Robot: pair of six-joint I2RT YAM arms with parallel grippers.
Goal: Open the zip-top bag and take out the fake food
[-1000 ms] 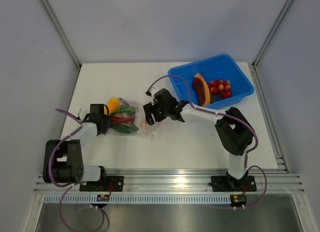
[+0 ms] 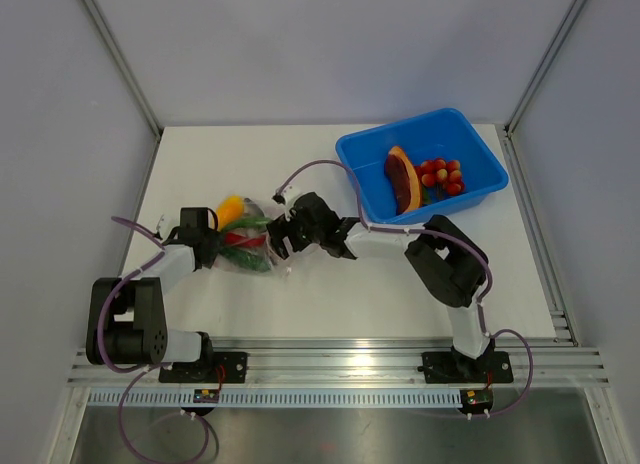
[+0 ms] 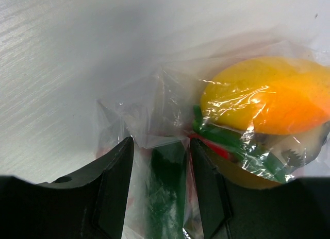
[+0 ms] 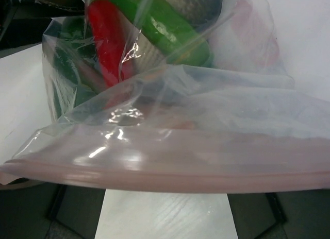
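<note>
The clear zip top bag [image 2: 285,267] lies on the left of the table with fake food inside. A yellow-orange piece [image 3: 263,95], a red pepper [image 4: 108,40] and a green pepper [image 4: 165,30] show through its film. At the bag's left end my left gripper is shut on the bag, its film bunched between the fingers. My right gripper [image 2: 276,238] stands open at the other end. In the right wrist view, the bag's pinkish zip edge [image 4: 154,180] runs across in front of the open fingers [image 4: 258,216]; whether it sits between them I cannot tell.
A blue bin [image 2: 365,184] at the back right holds a long orange-and-brown piece [image 2: 403,180] and a cluster of red tomatoes [image 2: 441,174]. The table [image 2: 400,294] is bare at the front and right.
My right gripper has moved left, closer to the bag's food, and now covers part of the bag's right end. The left arm and the bin have stayed put.
</note>
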